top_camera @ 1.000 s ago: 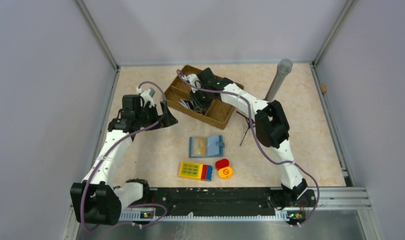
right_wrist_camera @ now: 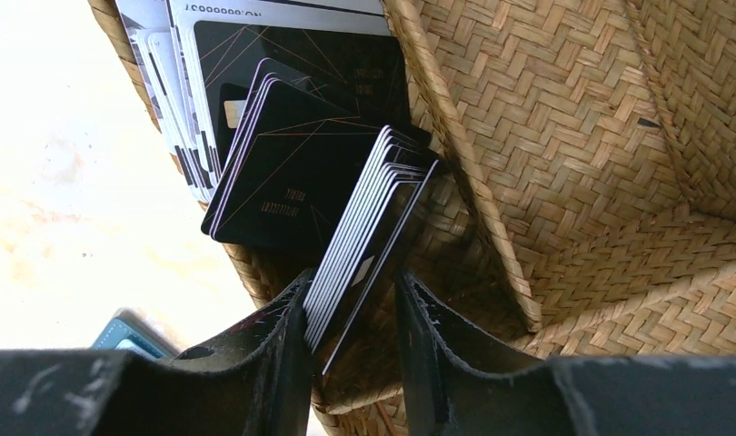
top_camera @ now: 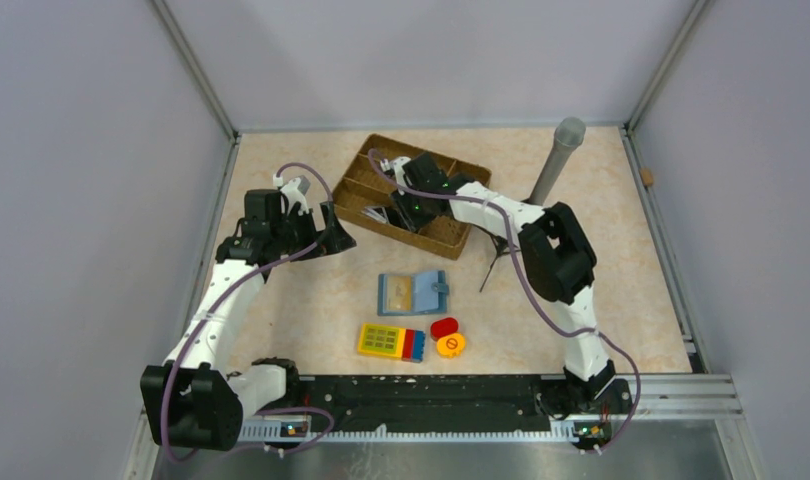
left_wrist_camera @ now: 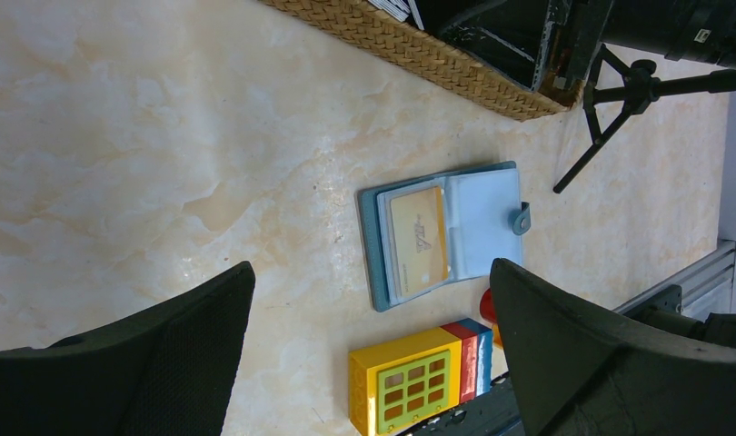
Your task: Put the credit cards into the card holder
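Observation:
The blue card holder [top_camera: 412, 293] lies unfolded on the table, a yellowish card [left_wrist_camera: 419, 238] in its left half. Inside the front compartment of the woven basket [top_camera: 446, 245], black cards [right_wrist_camera: 296, 168] stand leaning beside white ones [right_wrist_camera: 169, 100]. A tilted stack of several dark, white-edged cards [right_wrist_camera: 369, 218] stands between the fingers of my right gripper. It leans against the left finger [right_wrist_camera: 287, 350], while a gap separates it from the right one. Empty and open, my left gripper [top_camera: 321, 232] hovers left of the holder.
A yellow toy block [top_camera: 381, 340] and red and yellow toy pieces [top_camera: 447, 337] sit in front of the holder. To the right of the basket stands a small black tripod [top_camera: 500, 245] with a grey post behind it. Table space at the right is clear.
Over the last second my right gripper has shifted right inside the basket. The basket has slid slightly right as well. My left arm and the card holder have stayed still.

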